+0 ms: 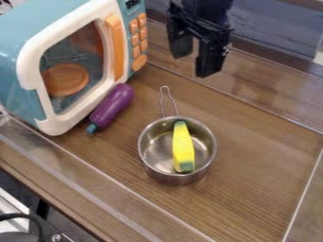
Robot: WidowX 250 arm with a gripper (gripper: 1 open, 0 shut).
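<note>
A black gripper [195,53] hangs at the top centre, above and behind a small steel pot [161,157], its two fingers apart with nothing visible between them. A yellow corn or banana-like toy [183,145] with a green tip lies in the pot, whose wire handle points away toward the back. A purple eggplant toy [110,106] lies on the wooden counter to the pot's upper left, beside a toy microwave.
The toy microwave [38,90], light blue and white with an orange plate inside, fills the upper left. The counter [259,161] is clear on the right. A grey back wall stands at top right. Dark items and a cable sit at the lower left edge.
</note>
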